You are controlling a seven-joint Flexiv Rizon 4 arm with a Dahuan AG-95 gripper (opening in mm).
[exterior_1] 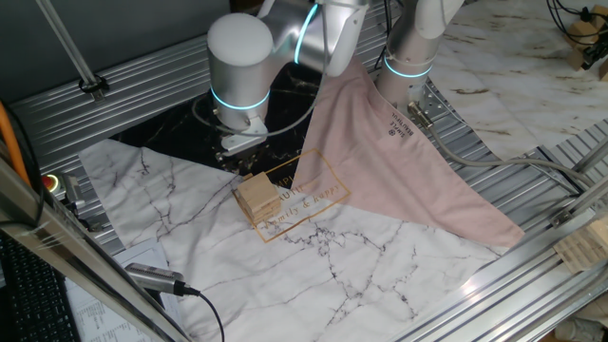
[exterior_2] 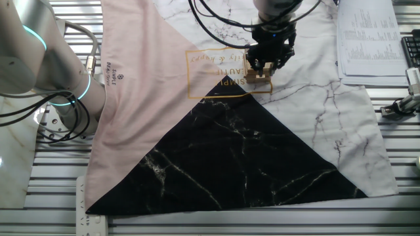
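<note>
A small stack of light wooden blocks (exterior_1: 256, 198) sits on the marble-print cloth, by the gold-framed lettering. In exterior view 2, the blocks (exterior_2: 258, 73) are partly covered by my dark gripper (exterior_2: 270, 64), which hangs over or close beside them. Exterior view 1 places the gripper (exterior_1: 249, 169) just behind the blocks, toward the black part of the cloth. Its fingers are small and dark there, so their spacing is unclear. Whether they touch the blocks cannot be told.
The cloth has pink (exterior_1: 380, 157), black (exterior_2: 230, 157) and white marble areas, with low wrinkles. A silver device with a cable (exterior_1: 157, 278) lies at the near left. Loose cables (exterior_2: 223, 23) hang around the arm. Most of the cloth is clear.
</note>
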